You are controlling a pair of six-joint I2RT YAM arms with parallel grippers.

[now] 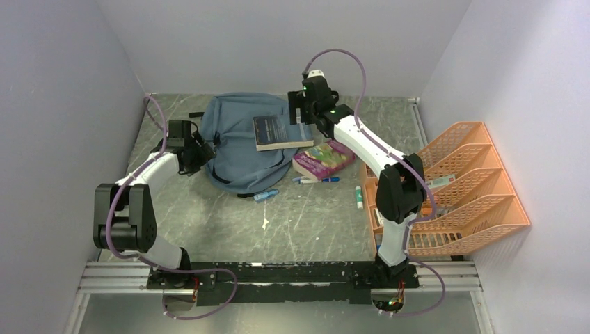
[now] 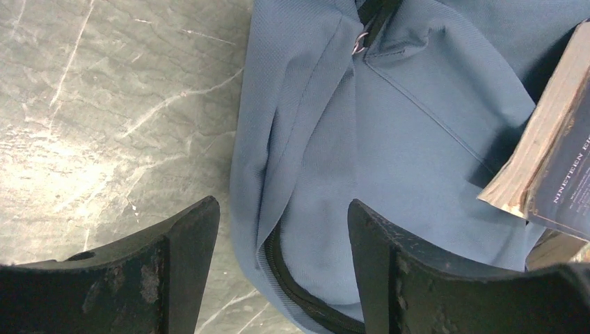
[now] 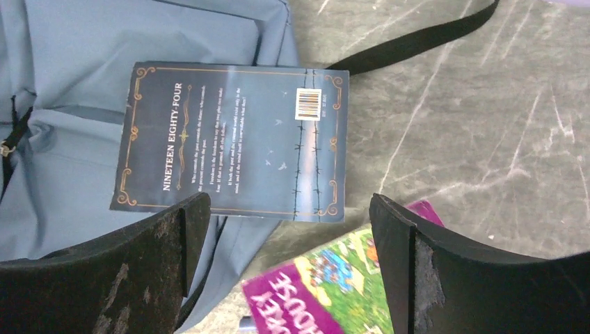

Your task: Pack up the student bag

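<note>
The blue bag (image 1: pixel 233 149) lies spread on the table at the back left. A dark book titled Nineteen Eighty-Four (image 3: pixel 236 139) rests across its right side. Just right of the bag is a purple and green book (image 1: pixel 325 158), partly hidden by a finger in the right wrist view. My right gripper (image 1: pixel 297 108) stands open above the dark book's far side, holding nothing. At the bag's left edge my left gripper (image 1: pixel 207 152) is open, its fingers (image 2: pixel 188 257) apart on either side of the folded blue edge, without gripping it.
A blue highlighter (image 1: pixel 266 195) lies at the bag's near edge, with pens (image 1: pixel 320 181) to its right. A green-white glue stick (image 1: pixel 359 197) is beside the orange organizer (image 1: pixel 490 174) at right. A black strap (image 3: pixel 417 45) trails off to the right of the bag. The table's front middle is clear.
</note>
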